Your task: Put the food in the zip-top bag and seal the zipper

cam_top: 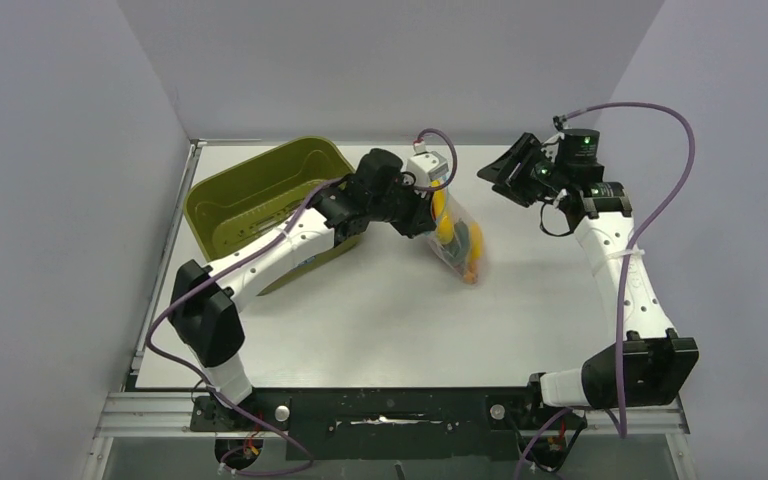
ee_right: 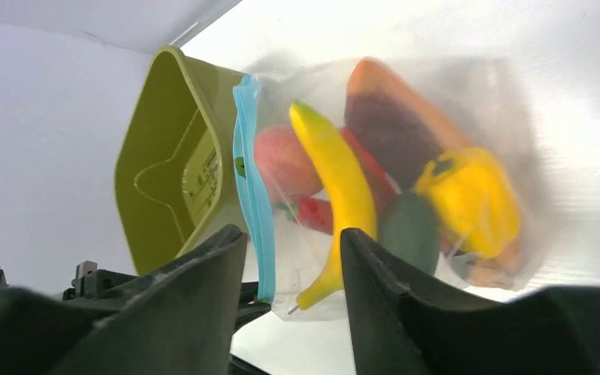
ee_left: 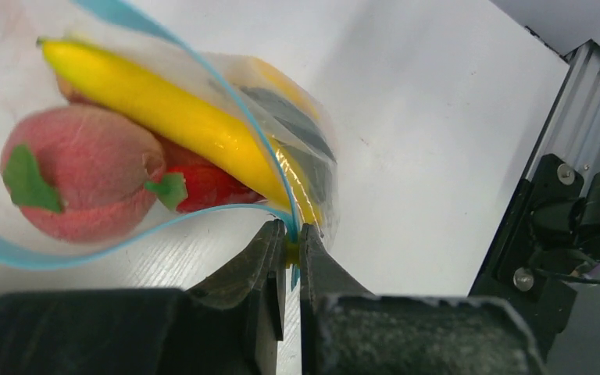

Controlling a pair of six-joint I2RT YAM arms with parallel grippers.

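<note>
The clear zip top bag (cam_top: 456, 252) is held up by my left gripper, its blue-edged mouth toward my left arm. Through its plastic show a banana (ee_right: 344, 180), a peach (ee_right: 283, 162), a red pepper (ee_left: 212, 185), a yellow pepper (ee_right: 473, 199), a dark green item (ee_right: 408, 228) and other food. My left gripper is shut on the corner of the blue zipper edge (ee_left: 269, 148), where the two strips meet; the mouth gapes in the left wrist view. Off to the bag's right, my right gripper (cam_top: 487, 182) stands open, its fingers apart with nothing held.
An olive green bin (cam_top: 260, 205) sits on the table's left, close behind the left forearm. The white table (cam_top: 380, 330) is clear in front of the bag and to its right.
</note>
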